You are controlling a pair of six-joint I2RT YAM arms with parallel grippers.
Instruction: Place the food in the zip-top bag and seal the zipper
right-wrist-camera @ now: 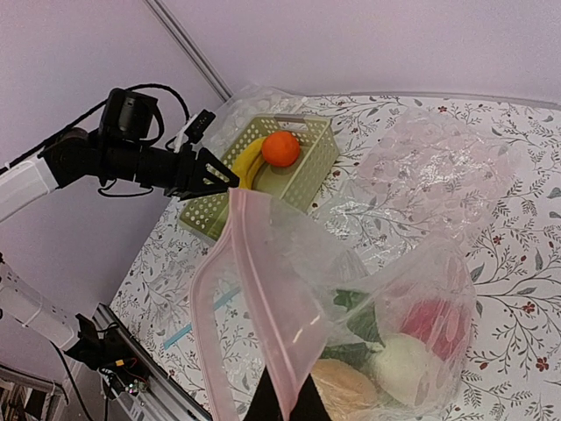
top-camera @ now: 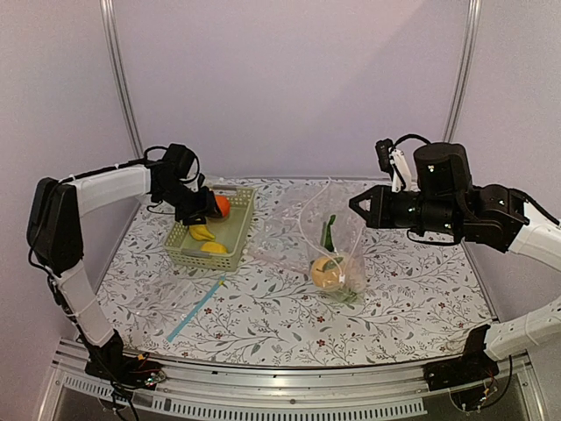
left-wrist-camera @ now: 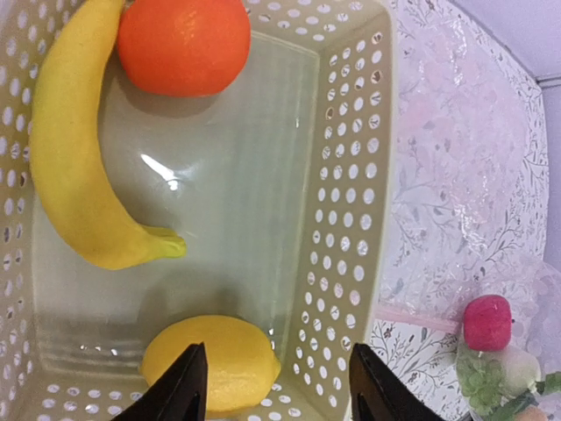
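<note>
My left gripper hangs above the green basket (left-wrist-camera: 351,167), fingers apart and nothing seen gripped between them. On the basket floor lie a banana (left-wrist-camera: 74,140), an orange (left-wrist-camera: 186,44) and a lemon (left-wrist-camera: 210,364), the lemon partly behind one finger. At the right, my right gripper is shut on the pink zipper edge of the clear bag (right-wrist-camera: 272,298), holding it up. Inside the bag are a tan round item (right-wrist-camera: 342,386), a white one (right-wrist-camera: 408,367), a red one (right-wrist-camera: 436,323) and something green (right-wrist-camera: 355,316).
A blue strip (top-camera: 195,311) lies on the patterned table in front of the basket, beside a flat clear bag (top-camera: 158,296). Another clear bag (right-wrist-camera: 434,171) is spread behind the filled one. The table's front right is clear.
</note>
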